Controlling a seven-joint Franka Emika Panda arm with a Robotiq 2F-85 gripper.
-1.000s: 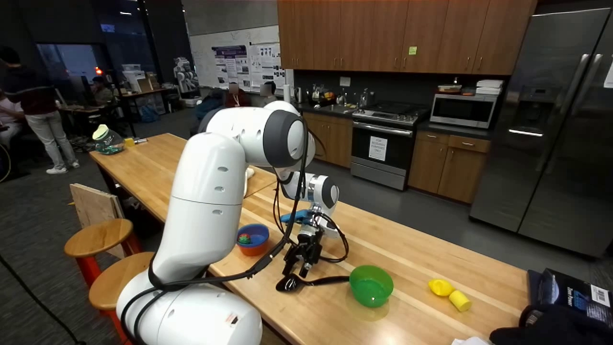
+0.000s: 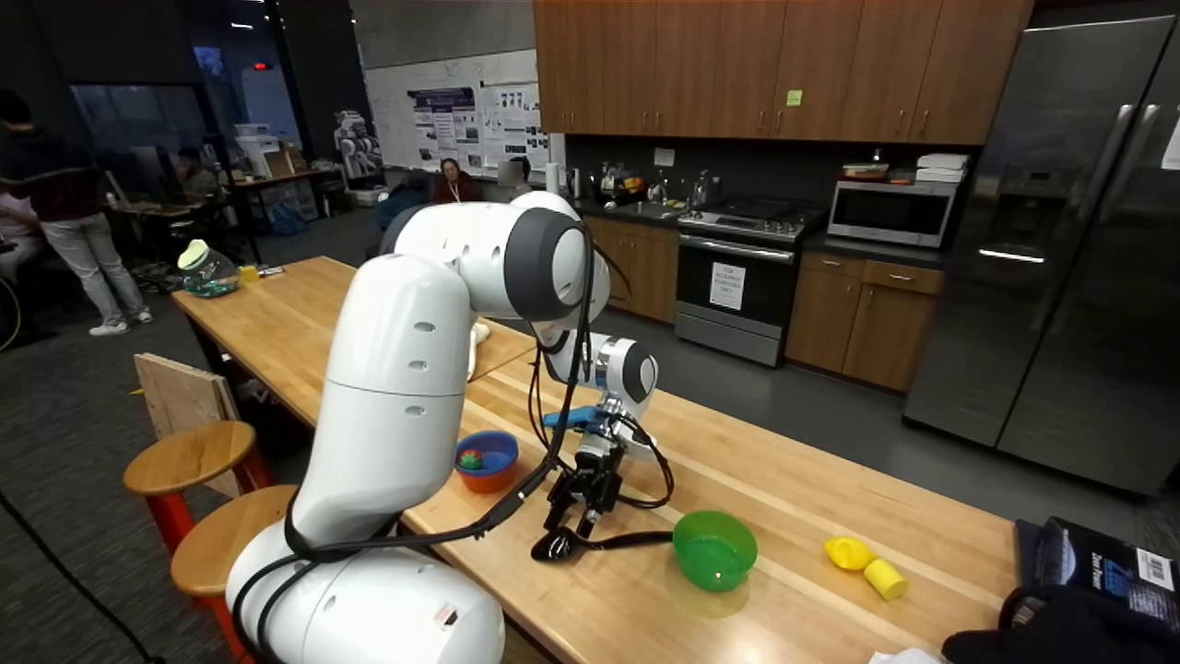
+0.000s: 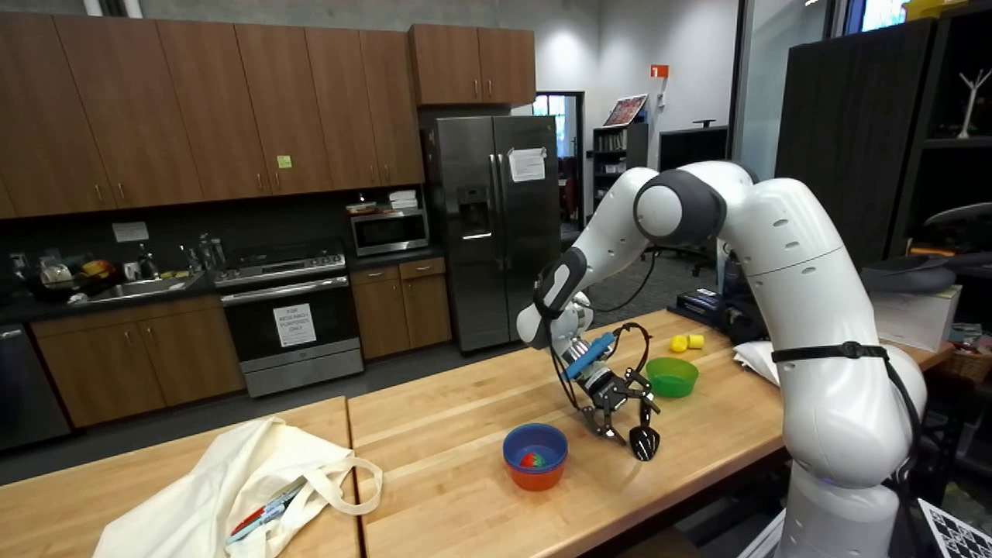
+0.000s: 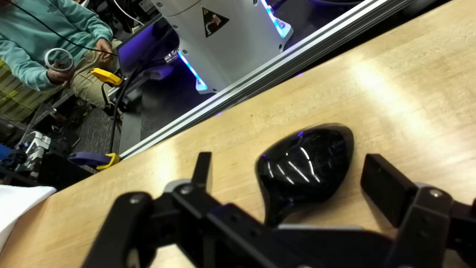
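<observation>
A black spoon lies on the wooden table, its handle reaching toward the green bowl. My gripper is tilted low over the spoon's bowl end, open. In the wrist view the spoon's glossy head shows between the two spread fingers, touching neither as far as I can see; most of the handle is hidden behind the gripper body. Exterior view 2 shows the gripper beside the spoon head as well.
A blue bowl nested in an orange one holds a red strawberry. Yellow objects lie beyond the green bowl. A cream cloth bag rests at the other end. Black items sit at the table's far right.
The wrist and gripper have shifted very slightly, a little to the right in exterior view 1. The spoon and bowls lie as before.
</observation>
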